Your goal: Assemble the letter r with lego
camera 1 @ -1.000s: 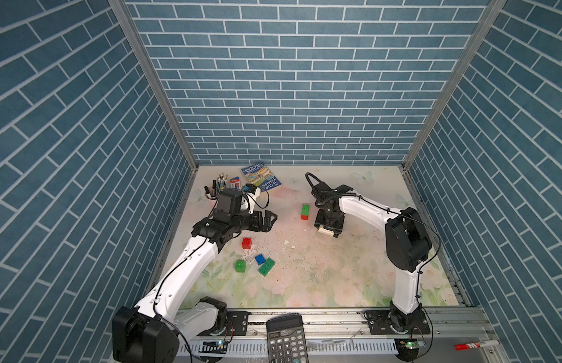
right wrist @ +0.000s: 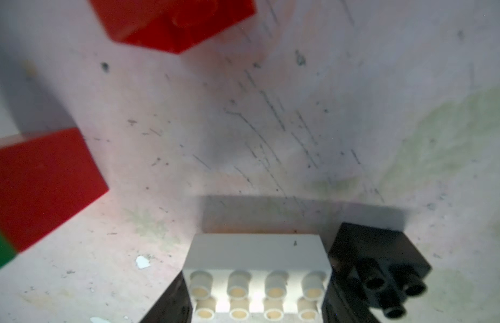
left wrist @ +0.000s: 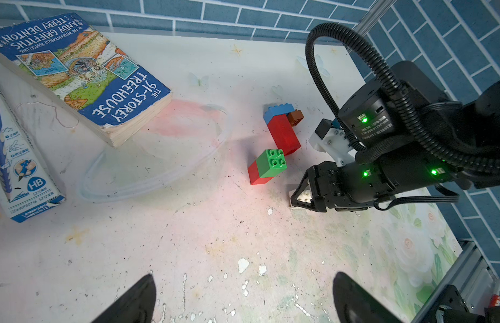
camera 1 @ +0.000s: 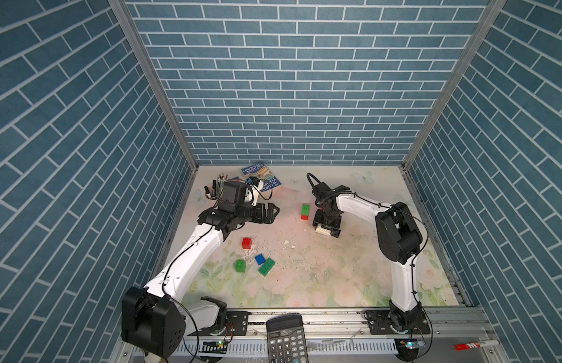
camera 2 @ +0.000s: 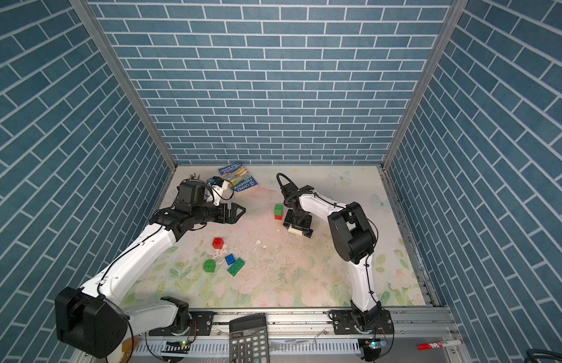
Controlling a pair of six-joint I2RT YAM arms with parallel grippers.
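Observation:
My right gripper is shut on a white brick, one finger at each short end, its studs facing the camera. Whether the brick rests on the table is hard to tell. A black brick lies right beside the right-hand finger. To the left stands a green brick on a red brick. Behind it, a longer red brick adjoins a blue brick and a brown one. Open and empty, my left gripper hangs over the table's left half.
Loose at the front left lie a red brick, a blue brick and two green bricks, one square, one long. A book and a pencil box occupy the back left. The front middle is clear.
My left arm has moved a little toward the back, its gripper staying open. The right gripper has shifted slightly left with the white brick. The loose bricks at the front left have not moved.

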